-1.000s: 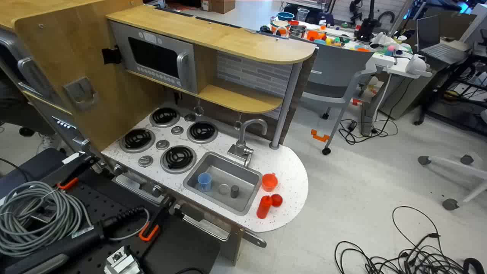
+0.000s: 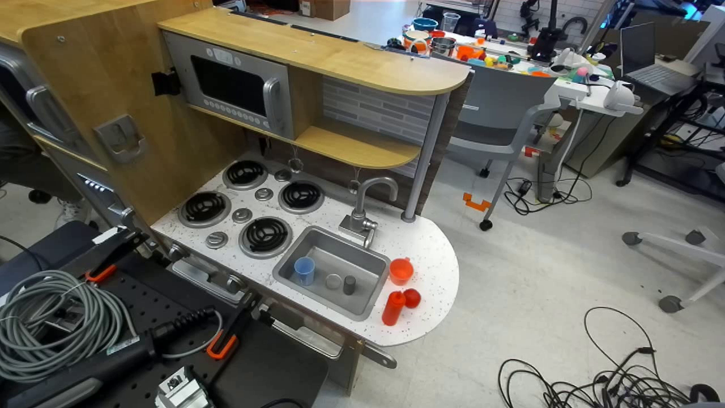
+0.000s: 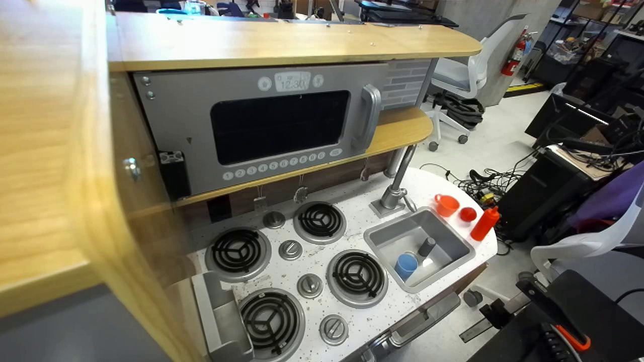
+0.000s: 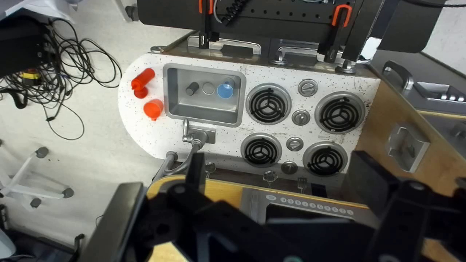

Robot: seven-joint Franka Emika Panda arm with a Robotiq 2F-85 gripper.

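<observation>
Open and empty, my gripper shows only in the wrist view, its dark fingers spread wide above the toy kitchen. Neither exterior view shows it. A blue cup [image 2: 304, 270] and a small dark grey cylinder [image 2: 349, 285] stand in the grey sink [image 2: 319, 235]. On the white counter beside the sink are an orange-red cup [image 2: 401, 271], a red ball [image 2: 412, 298] and a red bottle [image 2: 393, 309]. The bottle stands upright close to the ball. All of these lie well away from my fingers.
A faucet [image 2: 367, 204] rises behind the sink. Several black burners [image 3: 357, 273] and knobs cover the stove side. The microwave [image 3: 277, 120] and wooden shelf [image 3: 401, 128] overhang the back. A black cart [image 2: 272, 360] with coiled cable [image 2: 54, 326] stands in front.
</observation>
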